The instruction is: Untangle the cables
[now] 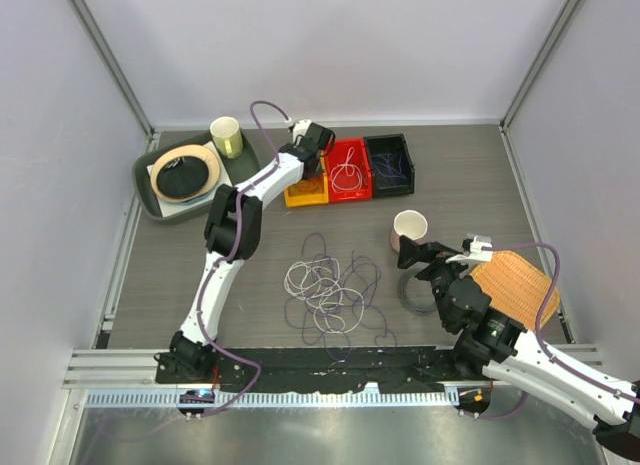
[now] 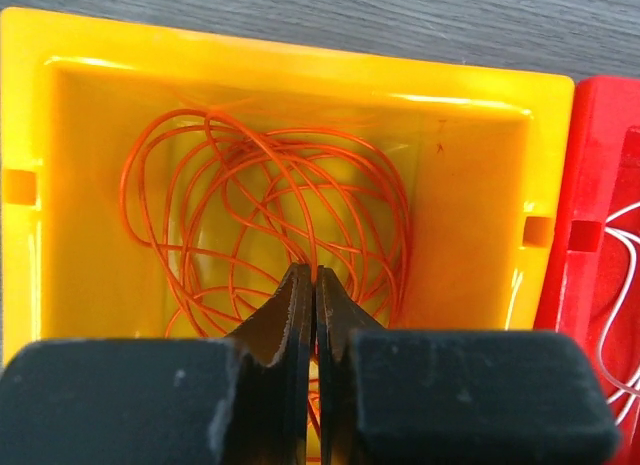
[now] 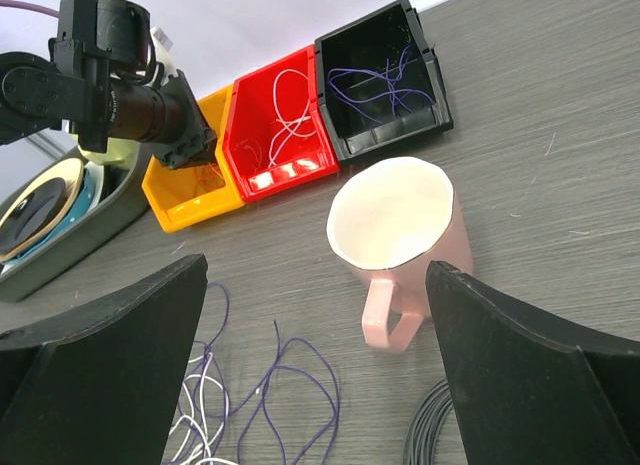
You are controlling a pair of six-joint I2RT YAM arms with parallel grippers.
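Observation:
An orange cable [image 2: 290, 185] lies in loose coils inside the yellow bin [image 2: 480, 185]. My left gripper is over that bin, shut on a strand of the orange cable. White cable [image 1: 318, 285] and purple cable [image 1: 378, 277] lie tangled together on the middle of the table. Some white cable [image 3: 290, 125] is in the red bin [image 3: 245, 135], and some purple cable [image 3: 375, 80] is in the black bin [image 3: 435, 80]. My right gripper stands open and empty above the table near the pink mug.
The pink mug [image 3: 450, 235] stands upright in front of the bins. Beside it lies a coiled dark cable [image 3: 428, 425]. At the right is a woven orange mat [image 1: 520, 285]. A grey-green tray [image 1: 150, 200] with dishes and a yellow cup [image 1: 227, 135] is at the back left.

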